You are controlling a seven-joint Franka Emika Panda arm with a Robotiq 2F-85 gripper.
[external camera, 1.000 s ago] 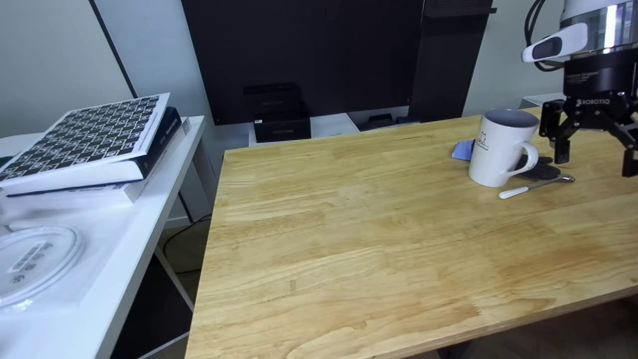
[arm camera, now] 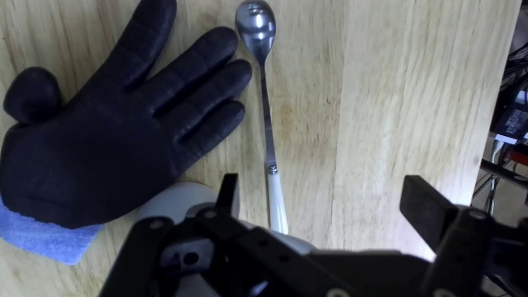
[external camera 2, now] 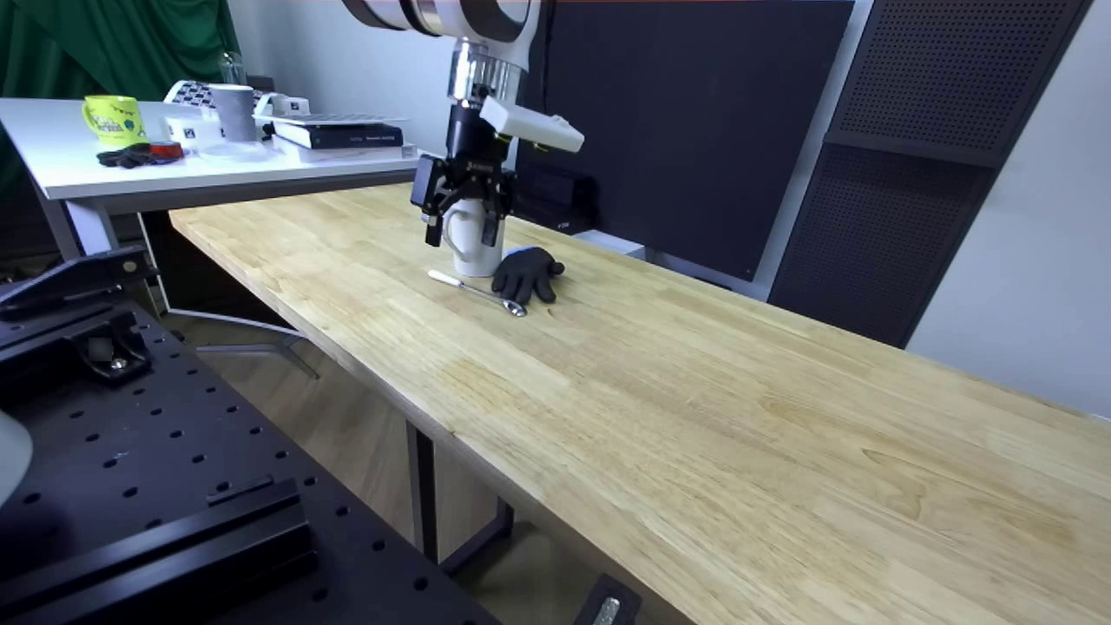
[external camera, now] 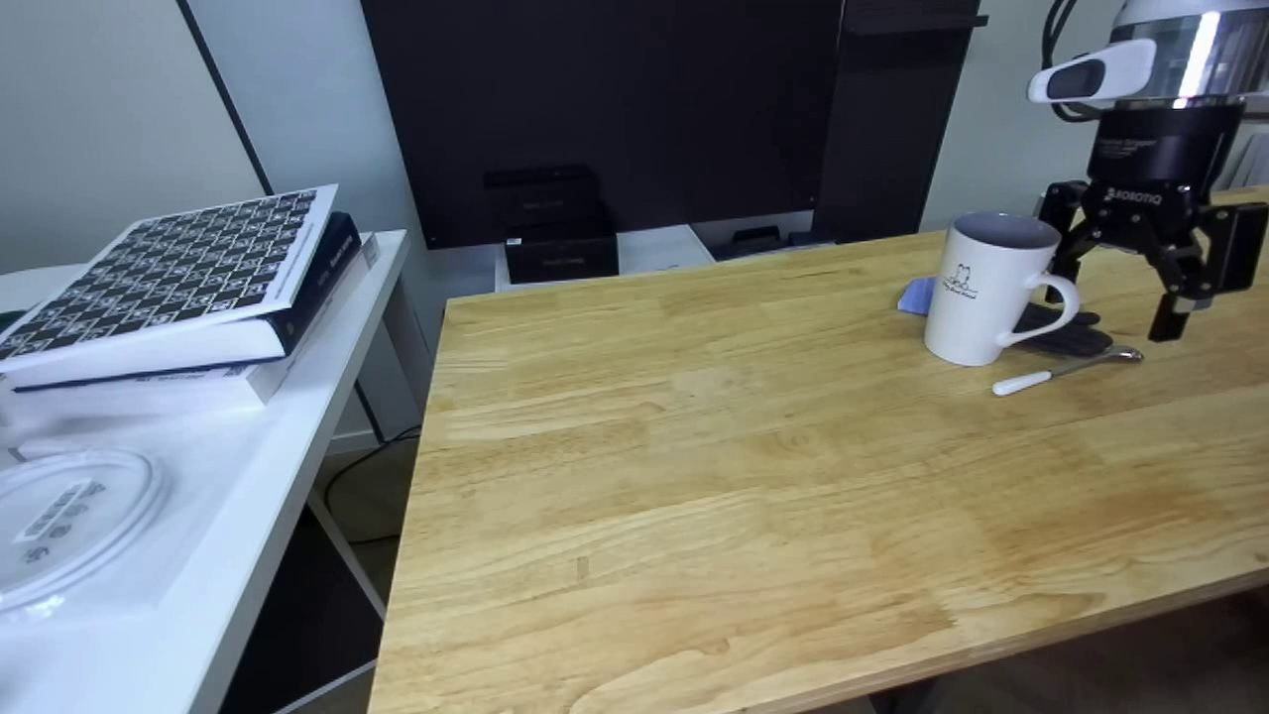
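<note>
A white mug [external camera: 983,297] with a grey inside and a small drawing stands upright at the right of the wooden table, its handle [external camera: 1062,311] toward my arm. Close beside it, my gripper [external camera: 1114,303] points down with its fingers wide apart; it is open and grips nothing. In the wrist view one finger [arm camera: 228,194] overlaps the mug [arm camera: 179,199], which the gripper's body mostly hides; whether they touch I cannot tell. A long spoon [arm camera: 267,119] with a white handle lies next to the mug. Flat beside it is a black glove [arm camera: 106,143] with a blue cuff.
Bare wood covers most of the table [external camera: 714,476]. A separate white table [external camera: 256,524] on the left carries stacked books [external camera: 178,297] and a coiled white cable [external camera: 77,524]. A yellow cup [external camera 2: 115,120] stands on the far white table in exterior view 2.
In exterior view 1, my gripper has moved left, closer to the mug. The mug has shifted slightly left and back. Spoon and glove look unmoved.
</note>
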